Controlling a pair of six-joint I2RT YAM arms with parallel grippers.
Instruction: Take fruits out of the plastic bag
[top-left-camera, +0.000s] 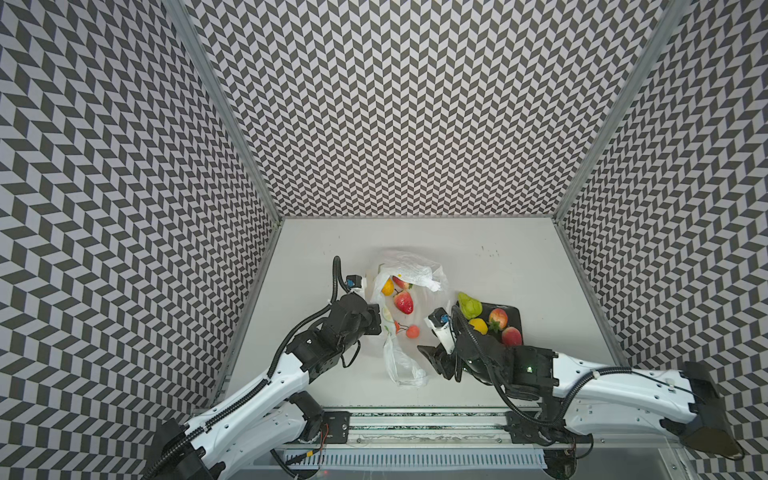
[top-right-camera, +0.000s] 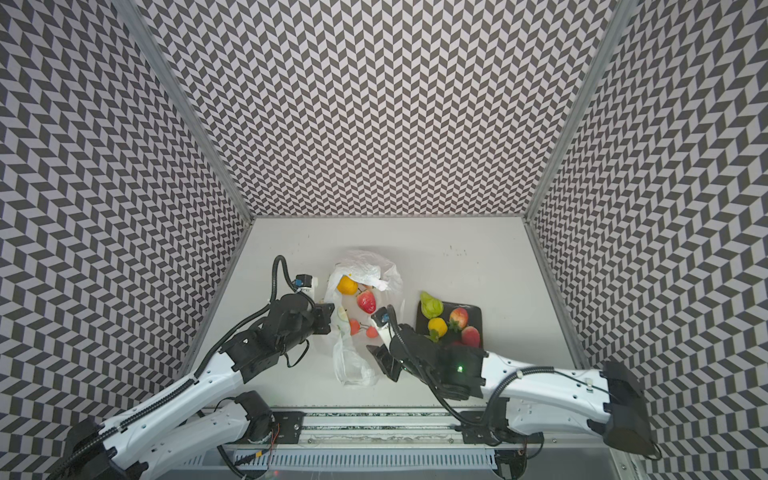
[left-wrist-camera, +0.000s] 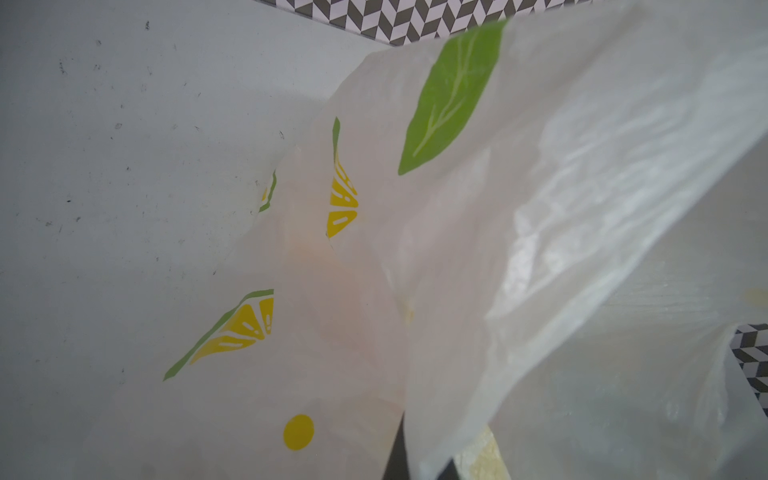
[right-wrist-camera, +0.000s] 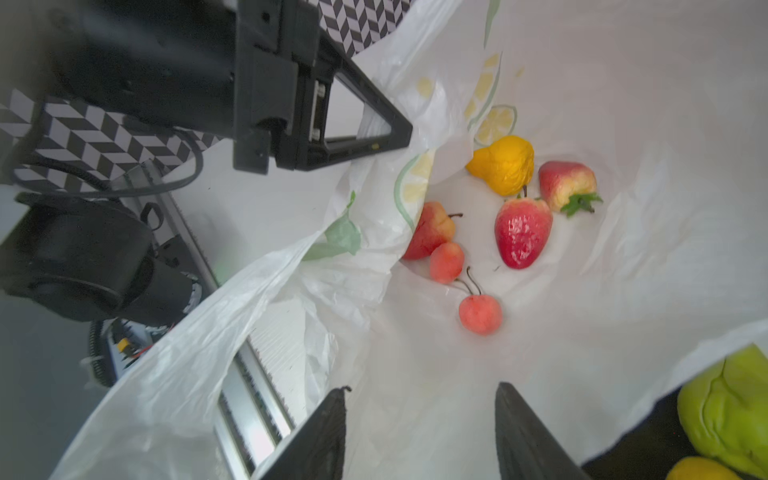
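A white plastic bag (top-left-camera: 416, 360) lies open mid-table, holding a lemon (right-wrist-camera: 502, 164), red strawberries (right-wrist-camera: 521, 233), a red pear-like fruit (right-wrist-camera: 430, 230) and cherries (right-wrist-camera: 480, 314). My left gripper is shut at the bag's left rim, with thin plastic at its fingertips, filling much of the left wrist view. My right gripper hangs open over the bag's near right part, nothing between its fingers, facing the cherries.
A black tray (top-right-camera: 472, 316) right of the bag holds a green pear (top-right-camera: 430, 305), a yellow fruit and several red fruits; the right arm partly covers it. The back of the table is clear.
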